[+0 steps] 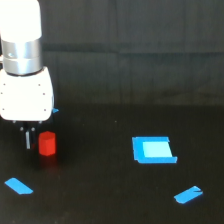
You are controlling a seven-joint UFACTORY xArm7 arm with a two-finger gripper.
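A small red block [47, 143] rests on the black table at the left. The white arm comes down from the top left. My gripper [29, 138] points downward just left of the block, its dark fingers low over the black surface. They appear beside the block rather than around it. Against the dark background their spacing is too faint to make out. Whether they touch the block does not show.
Blue tape frames a pale square [157, 149] right of centre. Loose strips of blue tape [18, 186] lie at the front left and front right. Between the block and the square the table is clear.
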